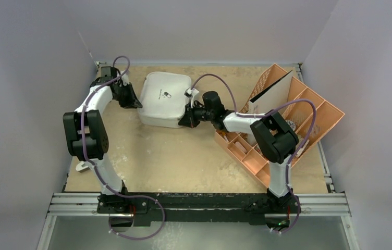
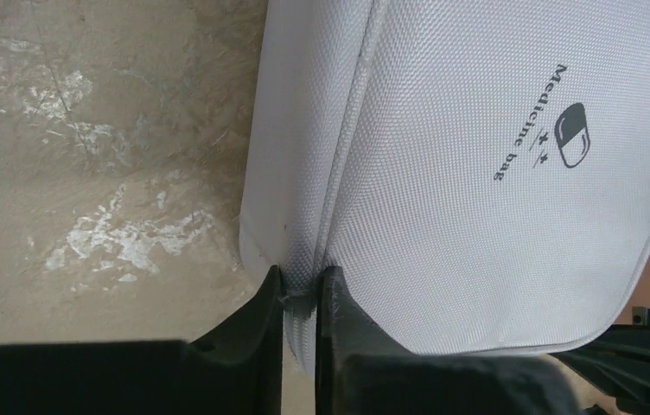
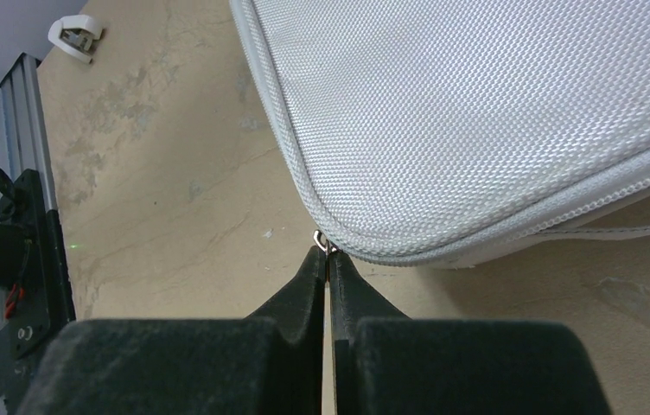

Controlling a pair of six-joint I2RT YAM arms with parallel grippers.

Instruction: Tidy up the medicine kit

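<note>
A white medicine bag [image 1: 163, 96] lies closed on the table, printed "Medicine bag" with a pill logo. At its left end, my left gripper [image 1: 137, 105] is shut on the bag's edge, with fabric between the fingertips in the left wrist view [image 2: 299, 290]. At the bag's lower right corner, my right gripper [image 1: 182, 123] is shut; in the right wrist view its fingertips [image 3: 320, 271] meet at a small metal zipper pull at the rounded corner.
A peach divided organizer [image 1: 250, 164] with items and a white panel stands at the right, partly under the right arm. A small white object [image 1: 82, 166] lies at the lower left. The front middle of the table is clear.
</note>
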